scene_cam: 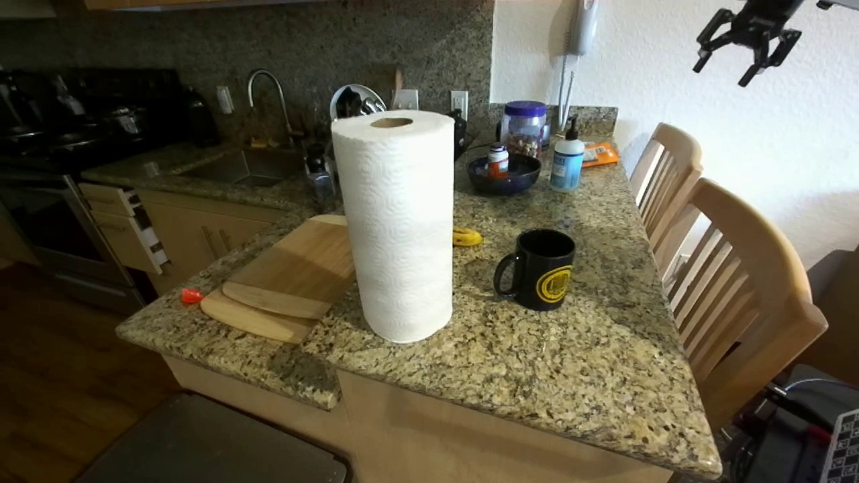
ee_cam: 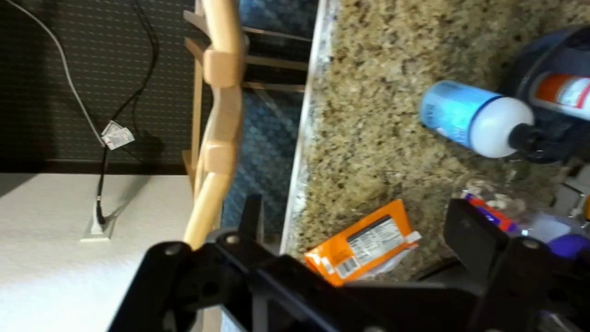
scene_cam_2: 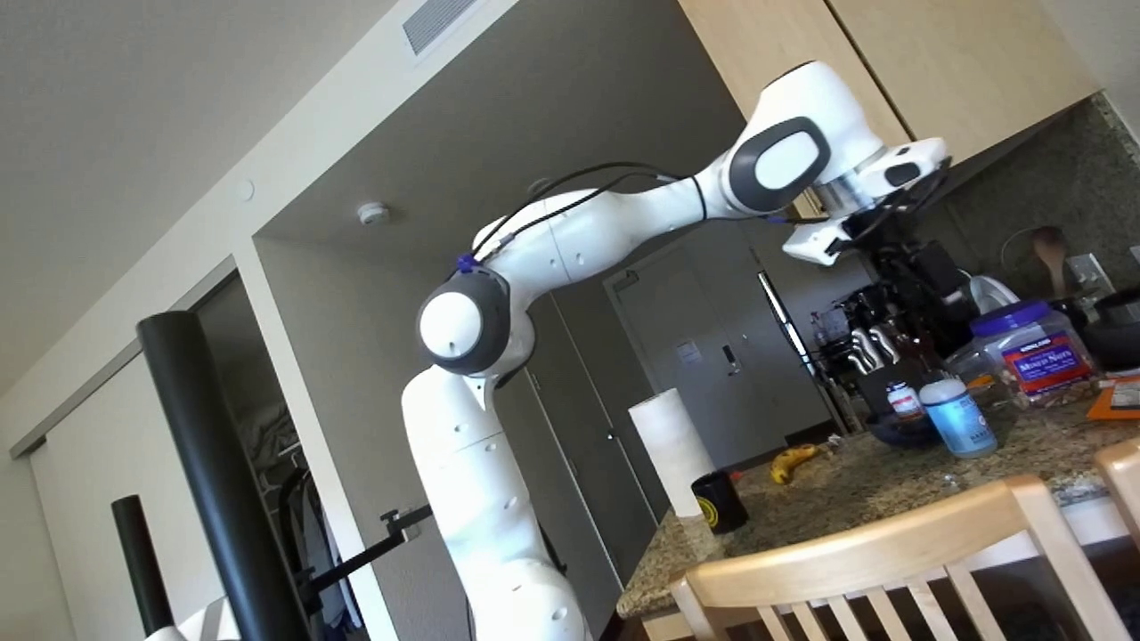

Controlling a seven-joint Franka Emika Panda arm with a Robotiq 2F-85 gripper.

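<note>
High at the upper right of exterior view 1, my gripper (scene_cam: pixel 729 74) hangs open in the air, its fingers apart and nothing between them. From the wrist camera the gripper looks down past the counter edge, over an orange packet (ee_cam: pixel 362 243) lying flat. A blue pump bottle (ee_cam: pixel 462 119) stands on the counter (ee_cam: pixel 376 105), well below the fingers. Beside it a dark bowl (scene_cam: pixel 504 178) holds a small white and red bottle (scene_cam: pixel 497 162). Closer to the exterior camera are a black mug (scene_cam: pixel 533 278), a yellow banana (scene_cam: pixel 466 237) partly hidden, and an upright paper towel roll (scene_cam: pixel 402 233).
Wooden chairs (scene_cam: pixel 729 282) line the counter's right side. A purple-lidded jar (scene_cam: pixel 524 129) stands near the back wall. Cutting boards (scene_cam: pixel 294 270) lie left of the roll. Bare counter stretches between the mug and the blue bottle.
</note>
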